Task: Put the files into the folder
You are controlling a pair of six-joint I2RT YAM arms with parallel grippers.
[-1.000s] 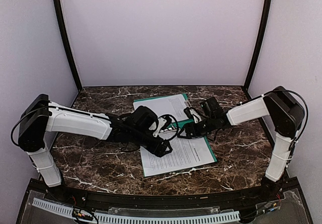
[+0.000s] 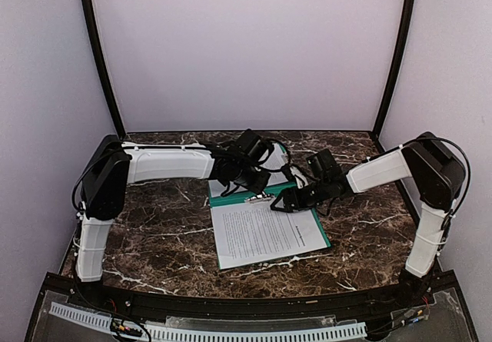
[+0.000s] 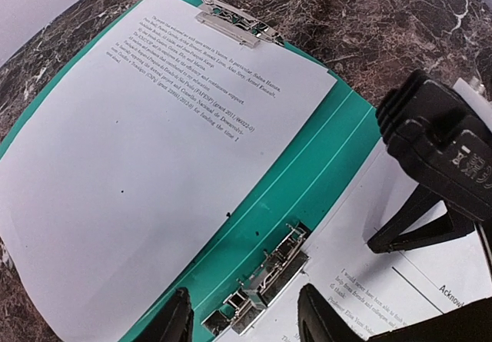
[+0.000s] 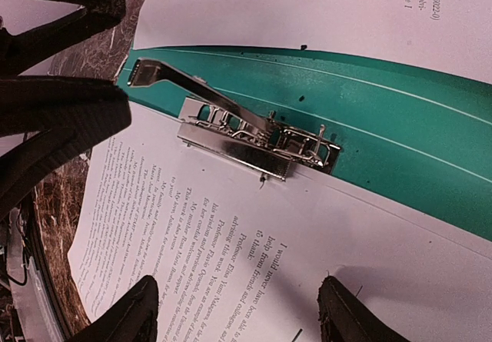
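The teal folder (image 3: 288,173) lies spread on the table, paper (image 3: 138,157) on its far half and printed sheets (image 4: 192,234) on its near half. Along the spine sits a metal clip mechanism, its lever (image 4: 196,88) raised in the right wrist view. My left gripper hangs over the clip, fingers apart, with nothing seen held. My right gripper stands open over the near sheets, just to the right of the left one in the top view, nothing between its fingers.
A second clip (image 3: 238,23) sits at the edge of the far half. Both arms are close together over the folder. Bare marble table (image 2: 154,242) surrounds it, with white walls behind and at the sides.
My left gripper has moved from over the near sheets back toward the spine and far half. The right arm has not visibly moved.
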